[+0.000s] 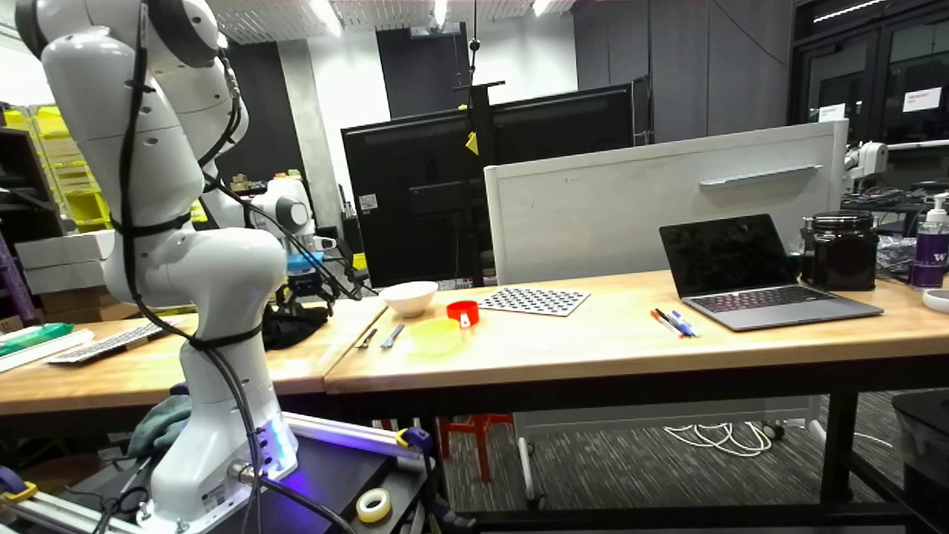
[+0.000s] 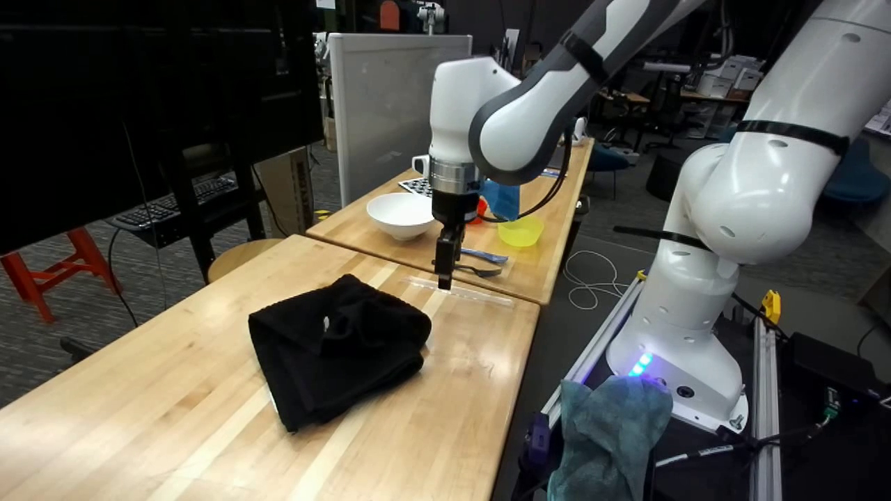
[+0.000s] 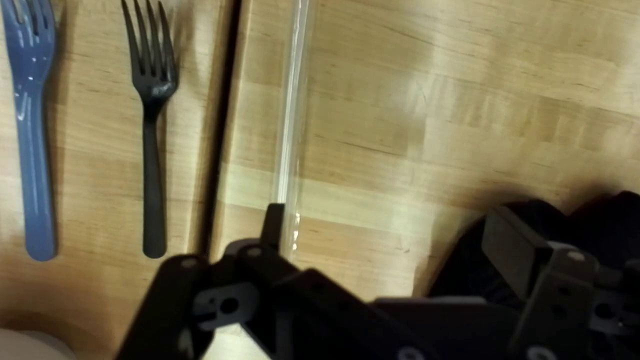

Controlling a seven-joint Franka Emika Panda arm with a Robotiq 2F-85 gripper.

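A crumpled black cloth lies on the near wooden table in exterior view 2. My gripper points down beyond the cloth's far side, close to the seam between the two tables. In the wrist view the gripper is open, its fingers wide apart, and table, a clear plastic strip and the cloth's edge show in the gap near the tips. The right finger overlaps the edge of the cloth in that view; the height between them is unclear. A black fork and a blue fork lie left of the seam.
Across the seam stand a white bowl, a yellow bowl and a red container. A checkered board, some pens and a laptop lie further along. A clear plastic strip runs beside the seam.
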